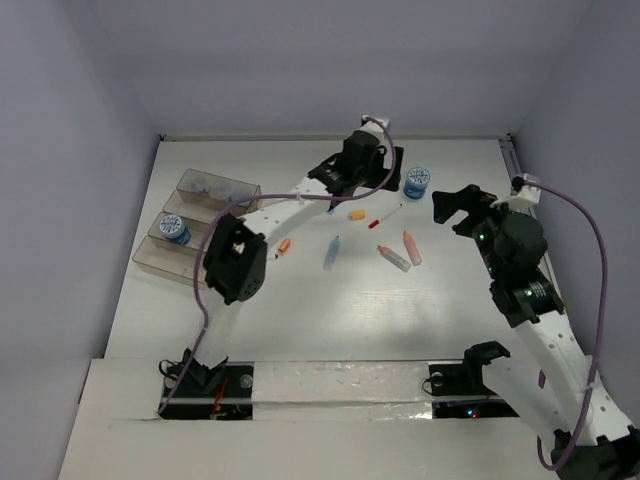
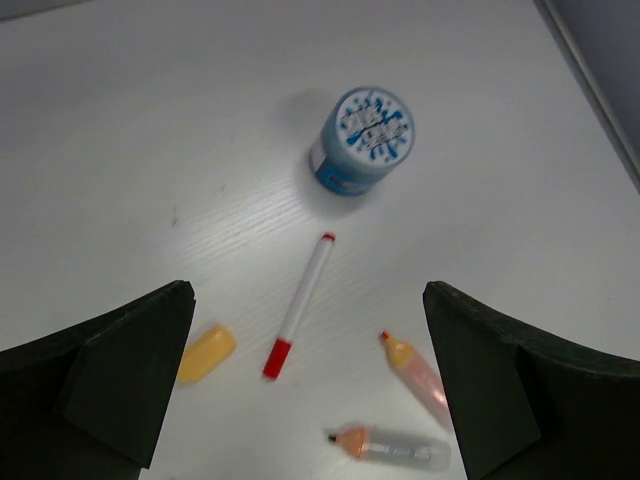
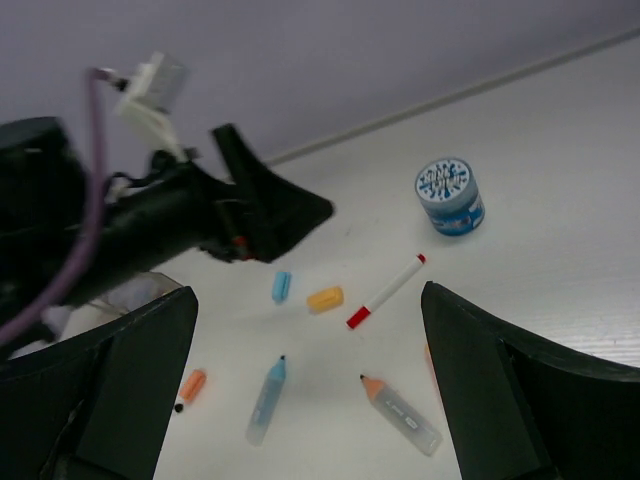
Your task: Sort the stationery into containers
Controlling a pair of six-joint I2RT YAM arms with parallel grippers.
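On the far part of the table stands a blue jar (image 1: 416,181) with a splash-patterned lid, upright. My left gripper (image 1: 393,168) is just left of it in the top view, open and apart from it; the left wrist view shows the jar (image 2: 362,140) ahead of the spread fingers (image 2: 105,375). My right gripper (image 1: 442,207) hangs open to the jar's right, holding nothing. A red-capped white marker (image 1: 385,215), a yellow piece (image 1: 357,214), two orange-tipped tubes (image 1: 394,258) and a blue tube (image 1: 331,252) lie loose. Another blue jar (image 1: 174,229) sits in the divided container (image 1: 160,261).
An orange piece (image 1: 284,246) lies near the left arm, which crosses above the container's right side and hides part of it. A small blue piece (image 3: 281,287) lies near the yellow one. The table's front middle is clear.
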